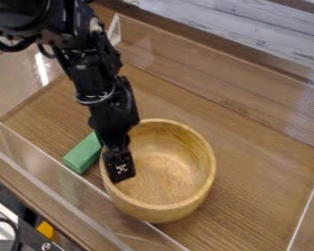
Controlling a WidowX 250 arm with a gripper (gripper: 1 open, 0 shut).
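Observation:
A pale wooden bowl (176, 176) rests on the wooden table in the lower middle, with nothing visible inside it. A green block (81, 154) lies just left of the bowl, partly hidden by the arm. The black gripper (115, 159) reaches down from the upper left and stands open at the bowl's left rim, beside the green block. Whether it touches the rim is unclear.
The wooden tabletop (245, 118) is clear to the right and behind the bowl. A transparent edge runs along the lower left, with cables and a small yellow piece below it. A white wall borders the back right.

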